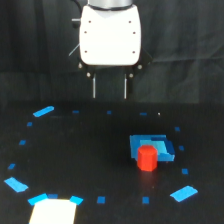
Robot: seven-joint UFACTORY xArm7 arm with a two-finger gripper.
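High in the camera view hangs my white gripper (110, 96), its two thin fingers pointing down and well apart. It is open, and only empty air shows between the fingers. Below it and to the right, a small red block (148, 160) with a roughly six-sided outline stands on the dark table. A blue box or tray (166, 142) sits right behind the block, partly covered by it. Whether the two touch, or whether the block stands partly in the tray, I cannot tell.
Small blue marks dot the black table (85, 150). Blue strips lie around it, such as one at left (15, 185) and one at right (184, 194). A pale square (53, 212) sits at the front left. The middle is clear.
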